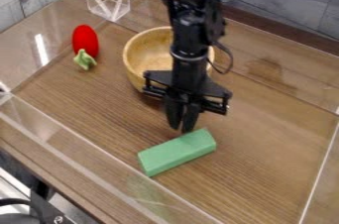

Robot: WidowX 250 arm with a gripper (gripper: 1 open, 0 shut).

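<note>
The black arm reaches down from the top centre of the camera view, its gripper (181, 124) low over the wooden table (265, 159), shut with nothing visible between the fingers. A green rectangular block (176, 153) lies just in front of and below the fingertips, toward the near side. Behind the arm sits a yellow bowl (137, 55), partly hidden by it.
A red egg-shaped object (85, 40) and a small pale-green item (85, 58) lie at the left. A clear plastic rack (109, 7) stands at the back left. The table's right side is clear.
</note>
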